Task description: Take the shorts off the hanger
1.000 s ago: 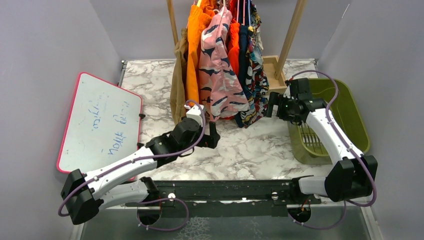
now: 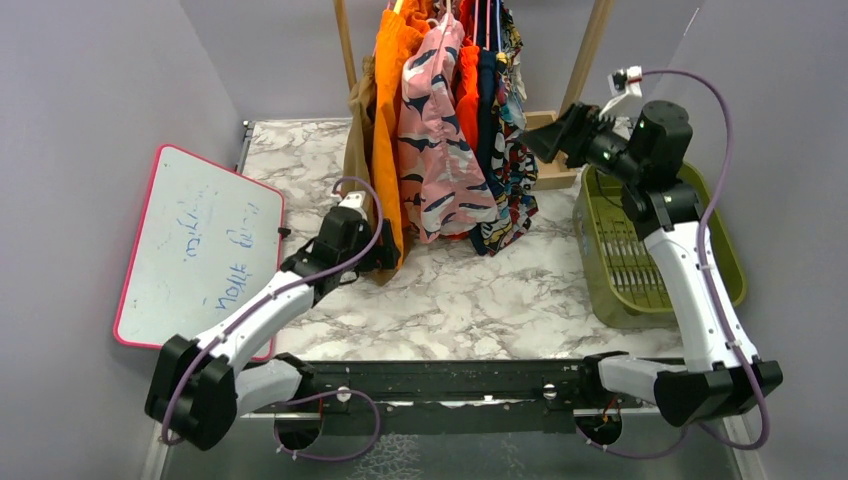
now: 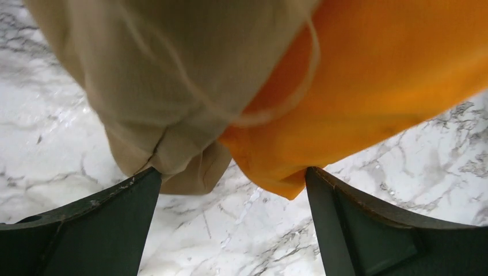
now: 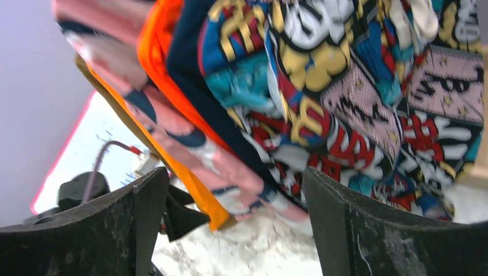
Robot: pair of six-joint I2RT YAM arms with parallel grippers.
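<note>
Several garments hang in a row at the top centre: khaki (image 3: pixel 161 75), orange (image 3: pixel 357 75), pink patterned (image 2: pixel 440 140), red, navy and a colourful print (image 4: pixel 339 98). Which are shorts I cannot tell. My left gripper stands open at the lower hems of the khaki and orange garments, cloth between and near its fingertips. My right gripper is raised at the right of the row, fingers apart, facing the patterned garments, with nothing held.
A green basket (image 2: pixel 720 250) is at the right, under my right arm. A whiteboard (image 2: pixel 190 250) lies left. The marble table (image 2: pixel 470 310) is clear in front. Wooden posts (image 2: pixel 590 40) flank the garments.
My left gripper has moved back and slightly left into the khaki and orange hems. My right arm has risen toward the back, higher beside the garments.
</note>
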